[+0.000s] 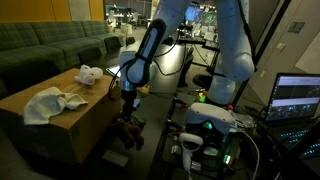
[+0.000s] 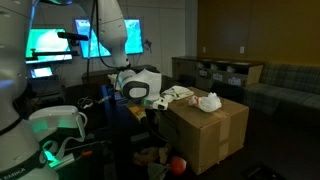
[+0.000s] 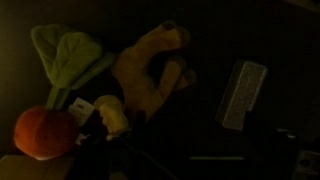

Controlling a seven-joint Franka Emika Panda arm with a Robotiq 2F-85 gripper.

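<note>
My gripper stands open in the wrist view, its dark fingers low in the frame and hard to make out. Nothing shows between them. Ahead lies an orange-brown plush toy with curved prongs. To its left is a red round plush with green leaves. A grey block lies on the right, apart from the toys. In exterior view 1 the white-bodied gripper hangs above the brown toy; the red plush shows in exterior view 2.
Beside the toys stands a brown box bearing a white cloth and a white bag. Cables and other equipment crowd the right side in exterior view 1. Dark bare surface surrounds the grey block.
</note>
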